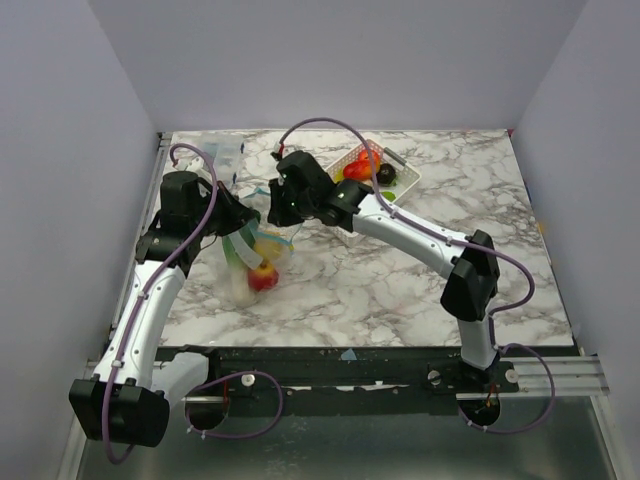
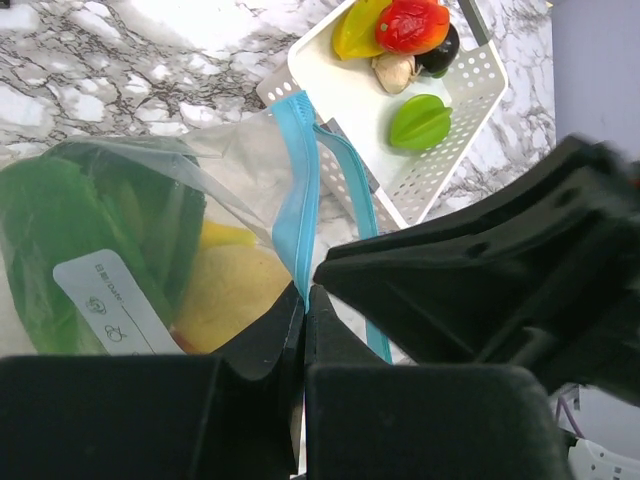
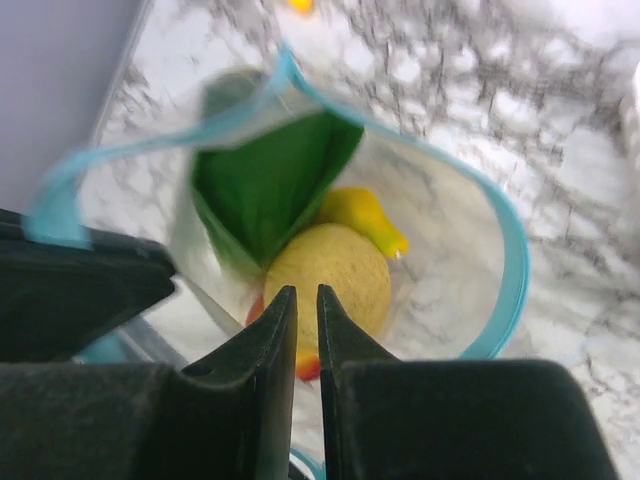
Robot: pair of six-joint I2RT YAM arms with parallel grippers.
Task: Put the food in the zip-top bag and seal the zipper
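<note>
The clear zip top bag [image 2: 240,150] stands with its blue-edged mouth open. My left gripper is shut on one blue zip edge [image 2: 297,175]. Inside are a green item [image 2: 110,215], a yellow fruit [image 3: 330,280], a yellow pepper [image 3: 362,216] and a red apple [image 1: 263,276]. My right gripper is over the bag's mouth, close to my left gripper; its fingers are nearly together. Through their narrow gap, parts of the scene beneath show, and nothing clearly gripped is visible there. The opposite blue edge [image 3: 508,265] curves beneath its fingers.
Behind the bag, a white basket [image 1: 408,187] holds several foods, among them a red pepper [image 2: 413,25] and a green fruit [image 2: 420,122]. Another clear bag [image 1: 226,155] lies at the back left. The marble table is clear at front and right.
</note>
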